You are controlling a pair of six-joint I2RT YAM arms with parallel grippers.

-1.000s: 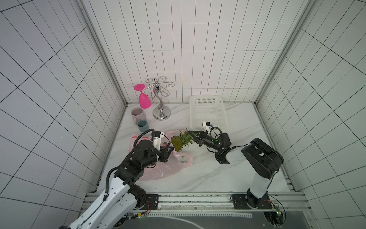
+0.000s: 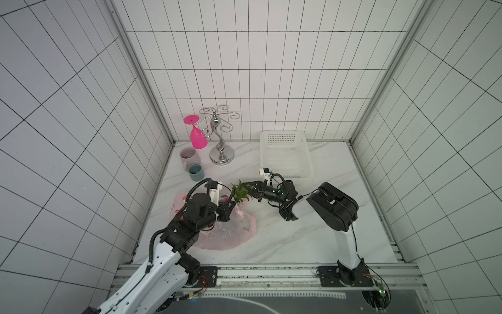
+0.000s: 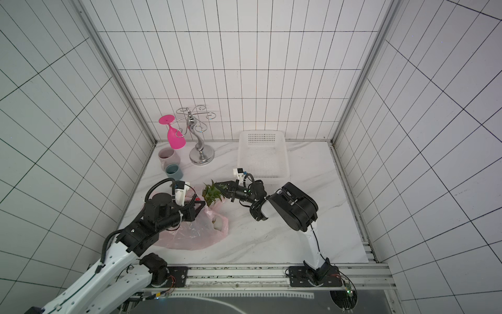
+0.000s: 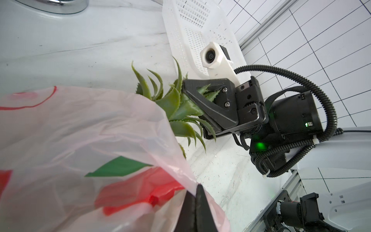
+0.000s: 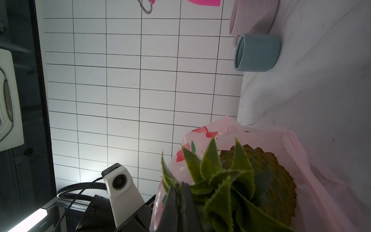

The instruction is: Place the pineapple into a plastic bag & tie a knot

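The pineapple (image 5: 276,181) shows its brown-green body and leafy crown in the right wrist view, with the pink bag's mouth around it. My right gripper is shut on its crown leaves. From above, only the green leaves (image 2: 240,193) stick out of the pink plastic bag (image 2: 224,236), and the body is hidden. My left gripper is shut on the bag's rim, at the near side of the mouth. In the left wrist view, the bag (image 4: 77,131) with red and green print covers the pineapple's body, leaving the crown outside.
A blue cup (image 2: 196,172) and a pink mug (image 2: 189,157) stand behind the bag. Beside them are a pink goblet (image 2: 198,137) and a metal stand (image 2: 221,154). A white basket (image 2: 285,157) sits at the back. The table's right side is free.
My right gripper has carried the pineapple leftward. Its body has gone from view inside the bag. My left gripper has barely moved.
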